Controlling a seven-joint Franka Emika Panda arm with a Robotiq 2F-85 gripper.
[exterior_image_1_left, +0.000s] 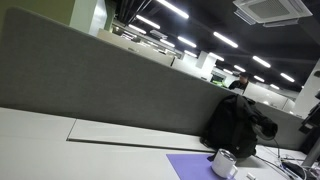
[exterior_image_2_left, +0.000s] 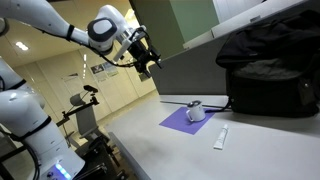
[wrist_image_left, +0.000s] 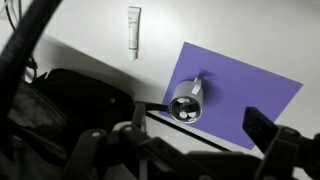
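A white mug stands upright on a purple sheet on the white table. In the wrist view I look down into the mug; pale round shapes show inside its dark opening, too unclear to name. Its handle points toward the top of that view. My gripper hangs well above the table, apart from the mug. From the wrist camera, the gripper is open, its two dark fingers wide apart and nothing held between them. Exterior view 1 shows the mug and, at the right edge, part of the gripper.
A small white tube lies on the table to one side of the sheet. Behind it sits a black backpack against the grey partition. A dark strap or cable runs near the mug. The front of the table is clear.
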